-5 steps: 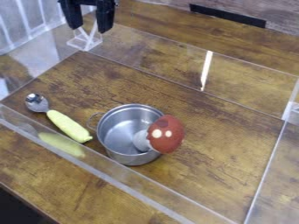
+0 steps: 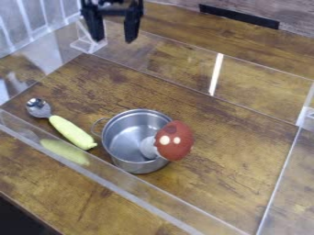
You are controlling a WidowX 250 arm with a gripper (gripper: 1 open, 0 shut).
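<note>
The black gripper (image 2: 113, 27) hangs at the top left, above the back clear wall, well away from the objects; its fingers are dark and small, so their state is hard to tell. A steel pot (image 2: 125, 147) sits near the middle front, with a toy mushroom (image 2: 173, 138), red-capped with pale spots, resting in it at the right side. A metal spoon with a thick pale yellow handle (image 2: 72, 131) lies left of the pot.
Clear acrylic walls (image 2: 216, 75) border the wooden work area (image 2: 233, 156) at back, front and right. The wood right of and behind the pot is free.
The gripper has shifted right and sits somewhat lower at the top of the view. The pot, mushroom and spoon are unchanged.
</note>
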